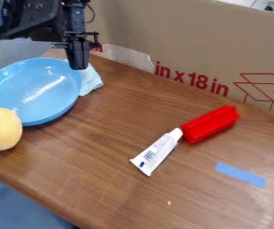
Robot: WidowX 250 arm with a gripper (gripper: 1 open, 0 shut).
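Observation:
My black gripper (77,57) hangs at the upper left, just over the back edge of a blue plate (32,89), its fingers pointing down and looking shut, with nothing seen between them. A light blue cloth (89,80) lies beside the plate, below the gripper. A round yellow object (1,130) sits at the plate's front edge. On the right half of the table lie a white tube (154,154) and a red cylindrical object (209,123), end to end.
A cardboard wall (200,45) with red print runs along the back of the wooden table (115,197). A blue tape strip (240,175) is on the right. The middle of the table is clear.

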